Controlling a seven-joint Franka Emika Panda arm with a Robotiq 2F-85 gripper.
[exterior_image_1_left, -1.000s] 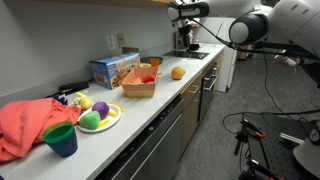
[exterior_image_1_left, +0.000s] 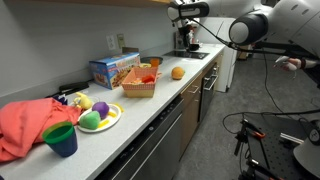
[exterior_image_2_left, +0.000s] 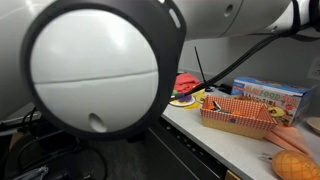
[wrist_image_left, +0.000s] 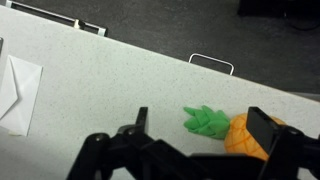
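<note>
In the wrist view my gripper stands open above the counter, its two dark fingers (wrist_image_left: 258, 122) well apart and nothing visible held between them. Below it lies a toy pineapple with green leaves (wrist_image_left: 207, 122) and an orange body (wrist_image_left: 245, 138), partly hidden by the right finger and the gripper body. From the side, the pineapple (exterior_image_1_left: 178, 72) rests on the counter past the basket, and its orange body (exterior_image_2_left: 295, 165) shows at the lower right of the other exterior view. My arm reaches in high at the far end of the counter.
A wicker basket (exterior_image_1_left: 140, 85) stands before a blue box (exterior_image_1_left: 108, 72). Nearer are a plate of toy fruit (exterior_image_1_left: 113, 117), a red cloth (exterior_image_1_left: 28, 128) and a green cup (exterior_image_1_left: 62, 139). A white envelope (wrist_image_left: 22, 90) lies left in the wrist view. Drawer handles (wrist_image_left: 212, 62) line the counter's edge.
</note>
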